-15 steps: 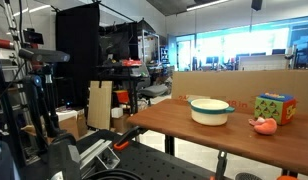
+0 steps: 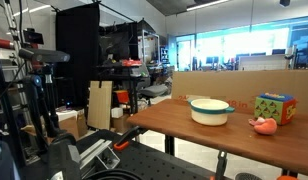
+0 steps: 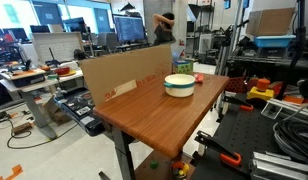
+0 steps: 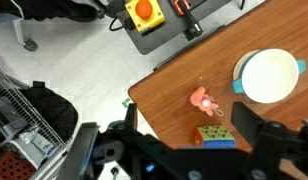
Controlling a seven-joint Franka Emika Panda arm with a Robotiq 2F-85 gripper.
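Observation:
A white bowl with a teal rim (image 2: pixel 211 112) stands upright on the wooden table (image 2: pixel 174 118). To its right in exterior view 1 lies a pink soft toy (image 2: pixel 263 126), with a colourful box (image 2: pixel 275 107) just behind it. From above, the wrist view has the toy (image 4: pixel 202 100), the box (image 4: pixel 215 137) and the empty bowl (image 4: pixel 269 77) grouped together. High over them, my gripper is open, its fingers wide apart and nothing between them. A small dark piece at the top edge of exterior view 1 seems to be part of it.
A tall cardboard panel (image 3: pixel 134 77) lines one long side of the table. The near end of the tabletop (image 3: pixel 159 122) is bare. A dark platform carrying an orange emergency button (image 4: pixel 145 9) adjoins the opposite side.
The small dark piece at the top of exterior view 1 has shifted to the right. The bowl, toy and box have stayed in place.

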